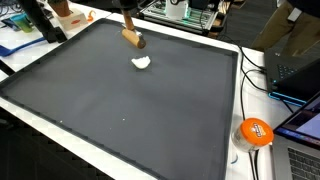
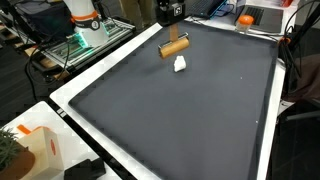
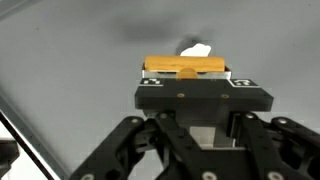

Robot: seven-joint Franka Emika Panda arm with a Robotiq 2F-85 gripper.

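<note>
A wooden cylinder (image 2: 173, 47) is held by my gripper, raised over the far part of the dark table (image 2: 180, 110). In the wrist view the cylinder (image 3: 185, 63) lies crosswise between the fingers, which are shut on it. A small white piece (image 1: 141, 62) rests on the table just beyond the cylinder's near end in exterior view 1. The white piece (image 3: 196, 50) shows partly behind the cylinder in the wrist view. Most of the arm is cut off at the top of both exterior views.
An orange-lidded container (image 1: 253, 134) stands off the table's right side, by the laptops (image 1: 300, 156). Cables run along that side. Clutter fills the far left corner. Most of the tabletop in front of the white piece is clear.
</note>
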